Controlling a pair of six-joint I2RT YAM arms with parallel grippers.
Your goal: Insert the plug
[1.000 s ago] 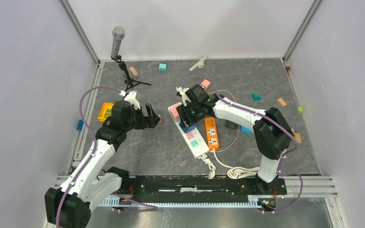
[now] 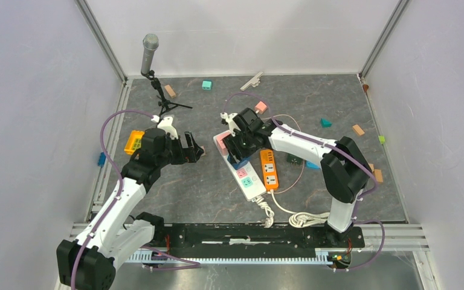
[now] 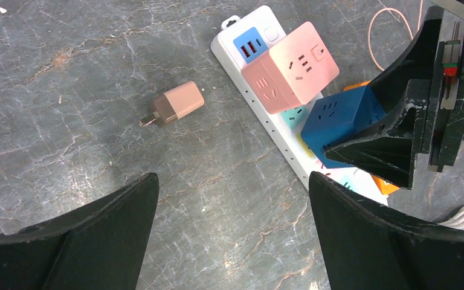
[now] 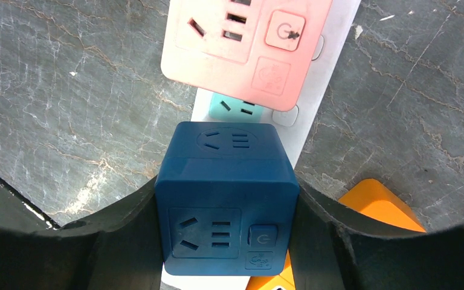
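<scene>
A blue cube socket (image 4: 226,199) sits between the fingers of my right gripper (image 2: 237,151), over the middle of a white power strip (image 2: 248,187), just beside a pink cube socket (image 4: 241,54) that is mounted on it; whether it is seated cannot be told. The fingers lie along both its sides. My left gripper stands open, empty, left of the strip. A small pink charger (image 3: 181,99) with metal prongs lies on the table in the left wrist view.
An orange strip (image 2: 269,169) with cables lies right of the white one. A microphone on a stand (image 2: 151,51) and a yellow tray (image 2: 132,142) are at the left; small blocks lie toward the back and right. The front middle table is fairly clear.
My right gripper is now slightly further down-left, at the blue cube. The left arm is still.
</scene>
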